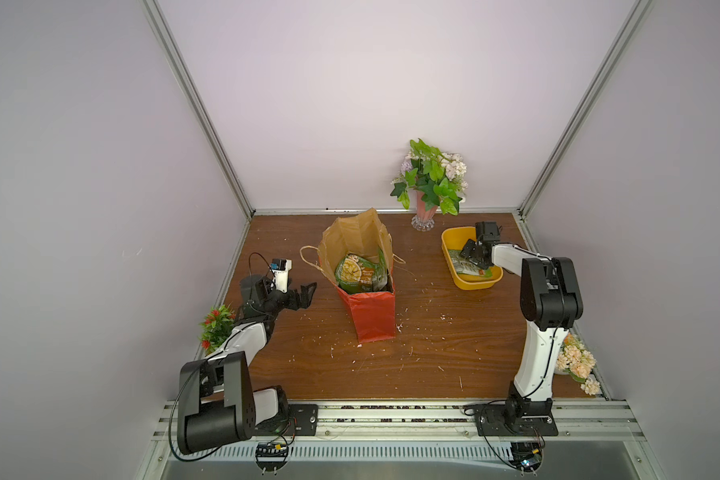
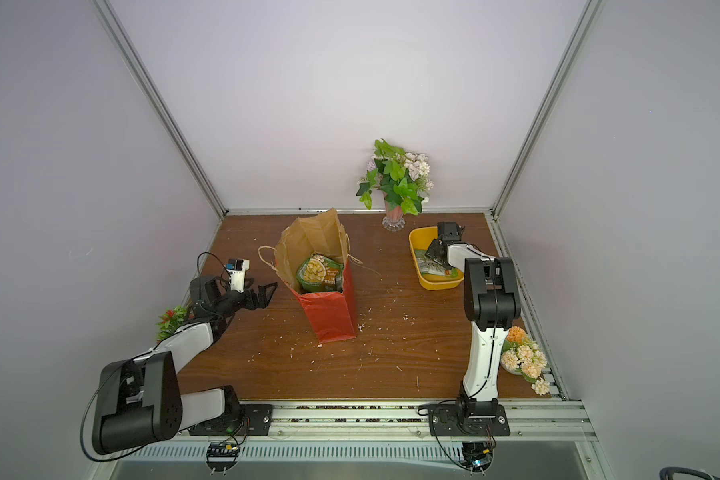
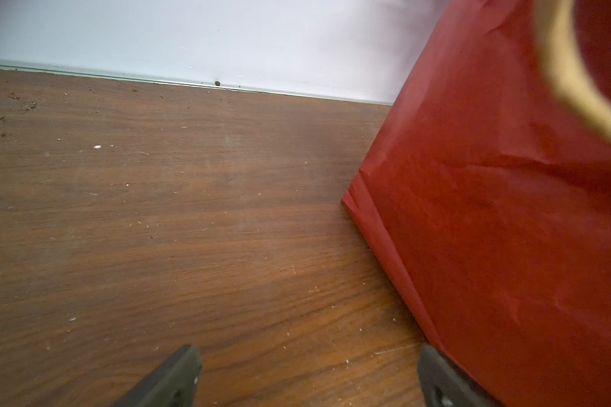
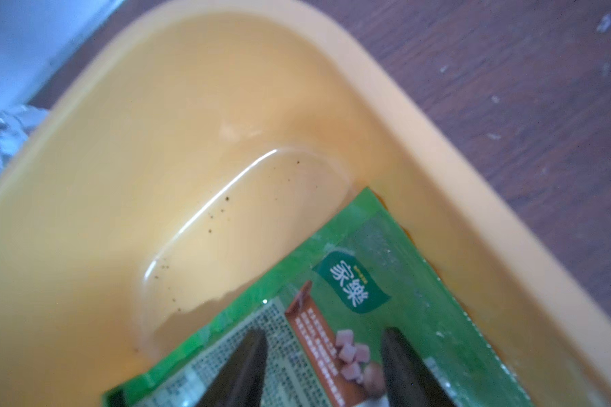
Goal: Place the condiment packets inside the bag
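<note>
Down in the yellow tub lies a green condiment packet with Chinese lettering. Over that packet is my right gripper, its fingers apart on either side of the printed picture; whether they touch the packet cannot be told. The red paper bag stands upright with its brown mouth open, and a green packet shows inside it. To the bag's left my left gripper stands open and empty, with the bag's red side filling the right of the left wrist view.
A vase of flowers stands at the back, between bag and tub. Potted flowers sit near both side walls. The bag's rope handles stick out sideways. Bare table lies between bag and tub.
</note>
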